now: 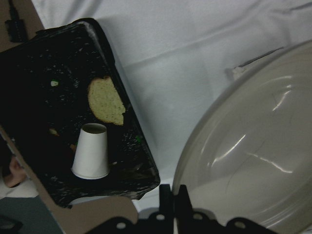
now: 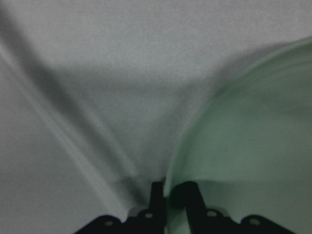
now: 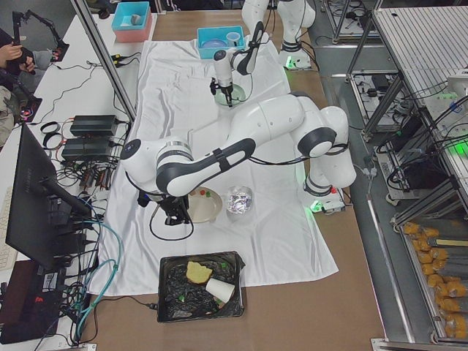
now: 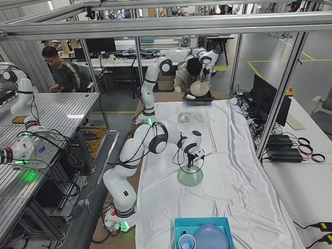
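Note:
My left gripper is shut on the rim of a cream plate (image 1: 243, 161), raised above the cloth near a black-lined bin (image 1: 39, 107). That bin holds a bread slice (image 1: 105, 100), a white paper cup (image 1: 90, 156) and small scraps. In the left camera view small coloured bits show on the plate. My right gripper is at the rim of a green plate (image 2: 253, 136) on the cloth, one finger either side of it; whether it grips is unclear.
A blue tub (image 4: 181, 224) with a blue plate and a cup stands at the far end. A foil bowl (image 3: 239, 199) lies mid-cloth. Monitors and cables line one side.

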